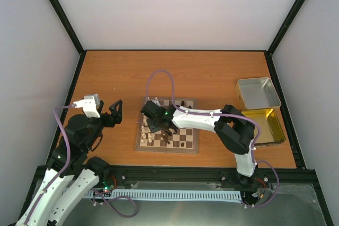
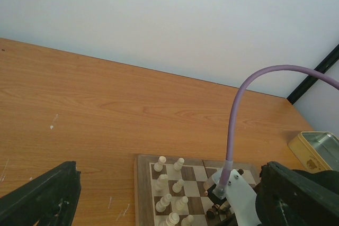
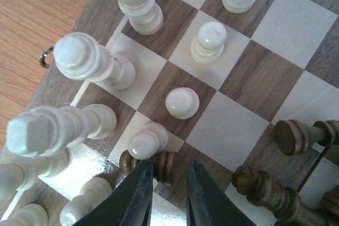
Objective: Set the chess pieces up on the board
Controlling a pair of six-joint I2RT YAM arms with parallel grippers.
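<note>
The chessboard (image 1: 186,147) lies mid-table with white pieces standing on its left side. In the right wrist view, my right gripper is part open, low over a dark piece (image 3: 164,161) lying on its side beside a white pawn (image 3: 144,144). Whether the fingers touch it is unclear. More dark pieces (image 3: 267,194) lie to the right. My left gripper (image 1: 117,108) stands open, raised left of the board, with nothing between its fingers.
A silver tray (image 1: 258,89) and a gold tray (image 1: 270,126) sit at the right. The back of the table is clear.
</note>
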